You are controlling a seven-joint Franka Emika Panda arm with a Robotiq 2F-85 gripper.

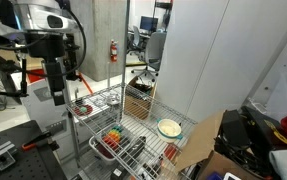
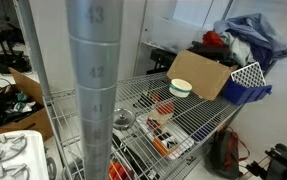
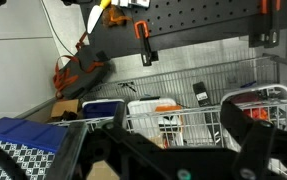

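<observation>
My gripper is open, its two dark fingers wide apart at the bottom of the wrist view, with nothing held between them. In exterior view 1 the arm hangs at the left, and the gripper [image 1: 55,90] points downward, well above the rack's near-left side. The white wire rack [image 3: 198,78] carries several loose items. Among them are a clear container of colourful pieces [image 1: 111,140] and a round cream dish with a green rim [image 1: 169,128]. The same dish [image 2: 181,87] sits towards the cardboard in exterior view 2.
Open cardboard [image 1: 198,145] and a heap of dark bags [image 1: 245,135] border the rack's right side. A dark table with holes [image 3: 208,25] adjoins the rack. A thick grey post [image 2: 95,90] blocks part of exterior view 2. Bare wire shows between the items.
</observation>
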